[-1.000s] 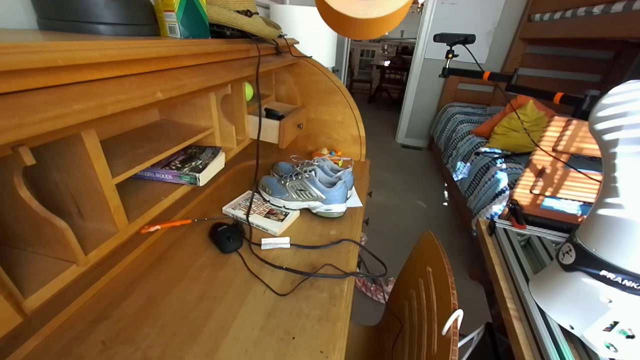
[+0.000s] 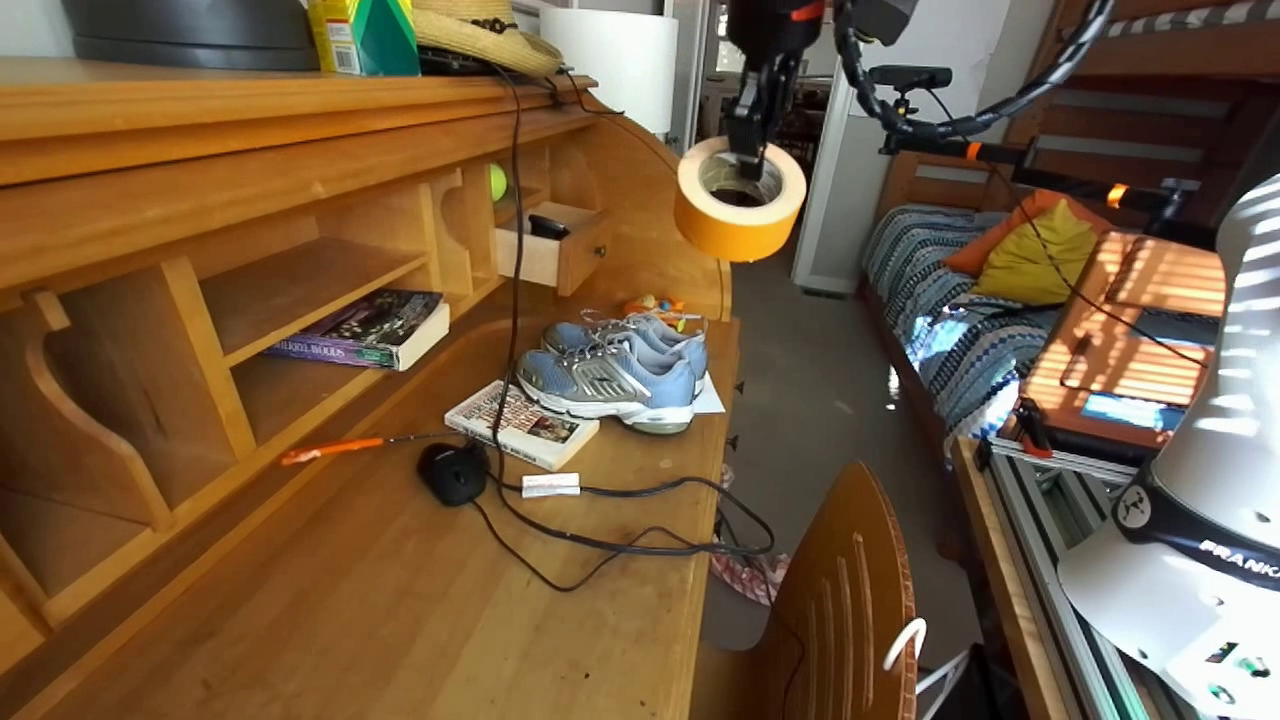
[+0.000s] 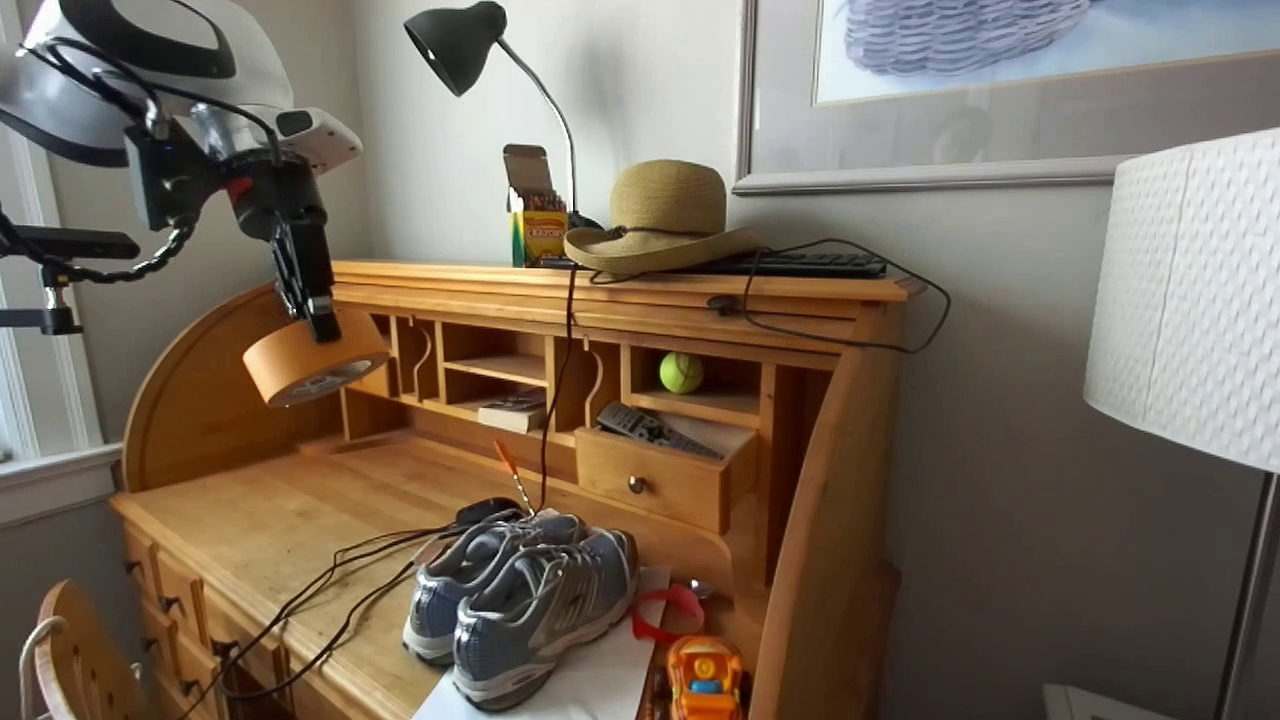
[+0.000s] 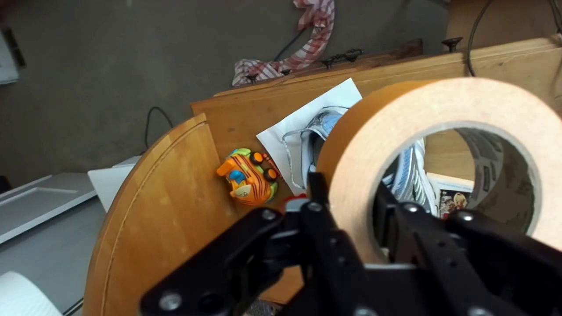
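My gripper [image 2: 750, 162] is shut on the wall of a wide orange tape roll [image 2: 740, 228], which hangs in the air above the desk's open edge. One of the fingers [image 4: 392, 213] goes inside the ring and the other stays outside it, as the wrist view shows. In exterior view 2 the roll [image 3: 314, 360] hangs tilted below the gripper [image 3: 324, 324], well above the desktop [image 3: 240, 504]. Nothing touches the roll except the fingers.
Grey-blue running shoes [image 2: 618, 372], a paperback [image 2: 522, 424], a black mouse [image 2: 453, 474], cables and an orange toy [image 3: 705, 678] lie on the desk. A drawer [image 3: 654, 480] with remotes stands pulled out. The front left desktop [image 2: 360, 612] is clear.
The tape roll has come down from the top edge of exterior view 1, still held.
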